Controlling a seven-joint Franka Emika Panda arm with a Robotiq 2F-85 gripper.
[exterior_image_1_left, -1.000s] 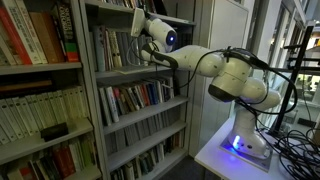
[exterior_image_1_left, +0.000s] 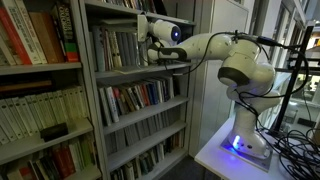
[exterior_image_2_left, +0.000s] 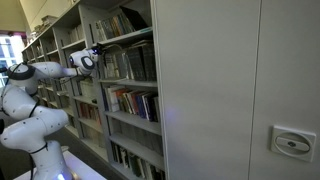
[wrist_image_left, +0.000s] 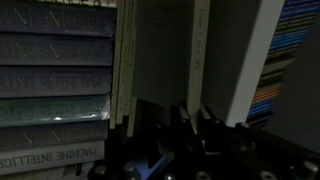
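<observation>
High at the bookshelf, my gripper (exterior_image_1_left: 146, 43) is at the upper row of the middle bay. In the wrist view a thin book with a pale lettered spine (wrist_image_left: 199, 48) runs down to my gripper, which appears shut on its lower end. The fingers are very dark, so the exact contact is hard to make out. Dark space lies to the left of that book. From the other side, the second exterior view shows the gripper (exterior_image_2_left: 97, 50) small against the shelves.
Several dark books (wrist_image_left: 55, 80) are stacked left in the wrist view. A pale shelf upright (wrist_image_left: 254, 65) stands to the right, with colourful books (wrist_image_left: 287, 45) beyond it. Lower shelves (exterior_image_1_left: 140, 108) are filled with books. A white table (exterior_image_1_left: 225, 158) carries the arm's base.
The gripper and wrist have shifted to the right and a little lower along the upper shelf. The forearm has followed, and the base has stayed in place.
</observation>
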